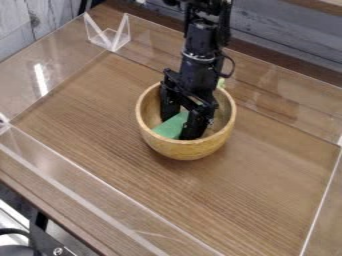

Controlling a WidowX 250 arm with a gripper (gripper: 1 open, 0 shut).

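Observation:
The black robot arm reaches down from the top centre, and its gripper (189, 108) is low inside a yellow bowl (187, 147) at the middle of the wooden table. A green object (170, 127) lies in the bowl beneath the gripper, partly hidden by it. The dark fingers blend together, so their opening and their hold on the green object are unclear.
A clear plastic V-shaped piece (108, 31) stands at the back left. A small light green item is partly visible behind the arm on the right. The left, right and front of the wooden table (160, 205) are clear.

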